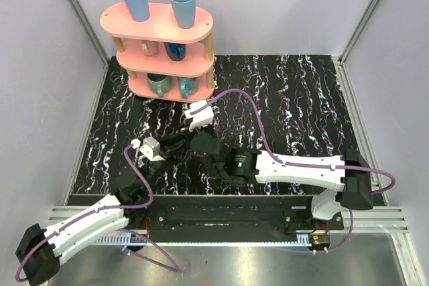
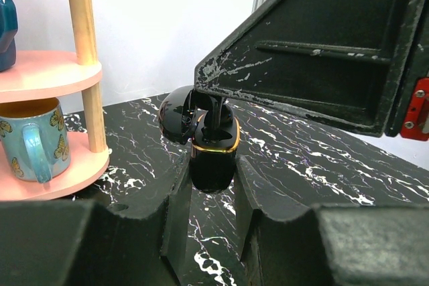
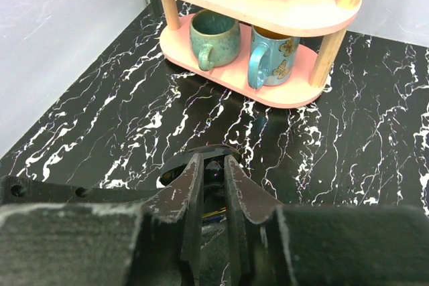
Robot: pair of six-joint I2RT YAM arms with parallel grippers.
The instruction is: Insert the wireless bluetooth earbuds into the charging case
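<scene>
In the left wrist view my left gripper is shut on the black charging case [image 2: 212,165], which has a gold rim and its lid [image 2: 175,115] raised. My right gripper's dark body [image 2: 301,58] reaches over it from the upper right, its tips at the case's top. In the right wrist view my right gripper is shut on a small dark piece, seemingly an earbud, directly at the open case. Whether it is seated in the case is hidden. In the top view both grippers meet left of centre.
A pink three-tier shelf [image 1: 157,21] with mugs and blue cups stands at the back left. The black marble-patterned table [image 1: 288,98] is clear at the back right. Walls border both sides.
</scene>
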